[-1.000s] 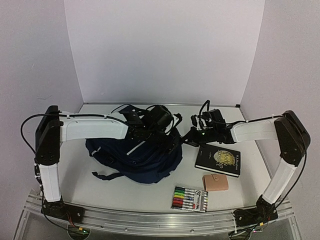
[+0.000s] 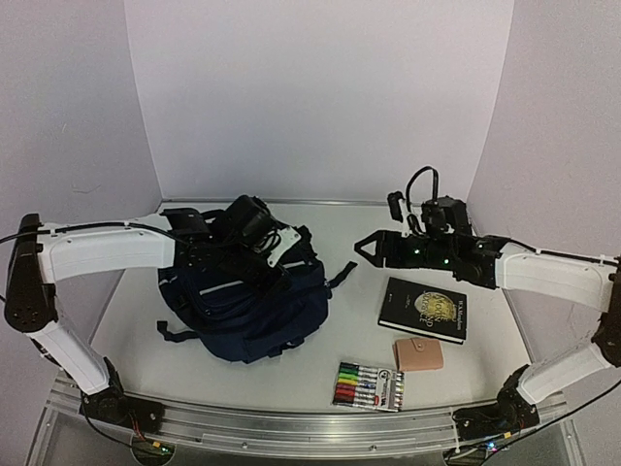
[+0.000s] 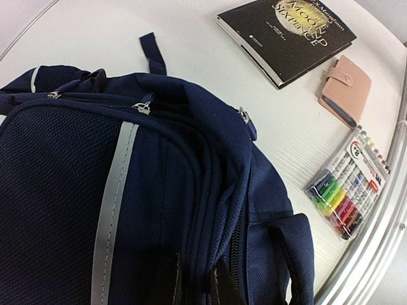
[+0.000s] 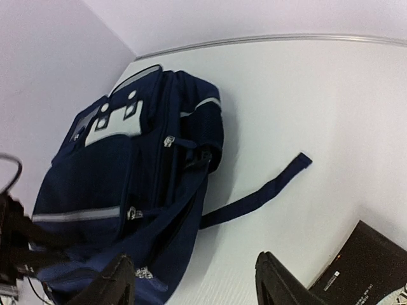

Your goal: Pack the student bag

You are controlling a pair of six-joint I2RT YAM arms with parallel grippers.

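Note:
A navy backpack point(image 2: 257, 325) lies on the left of the table, its zipped edge bunched in the left wrist view. My left gripper is shut on a fold of fabric at that edge. Apart from the bag, my right gripper point(image 2: 367, 249) stands open over the table, with nothing between its fingers in the right wrist view. A black book point(image 2: 423, 310) lies below it and nearer the front. Closer to the front are a pink wallet point(image 2: 418, 354) and a clear pack of coloured markers point(image 2: 369, 387).
One loose strap point(image 4: 257, 198) stretches from the bag toward the right. A metal rail point(image 2: 320, 424) bounds the table's front edge. Bare table lies between the bag and the book; walls enclose the back and sides.
My left gripper has moved left, and the backpack has shifted left with it. The right gripper has opened, lifted and drawn away from the bag's side.

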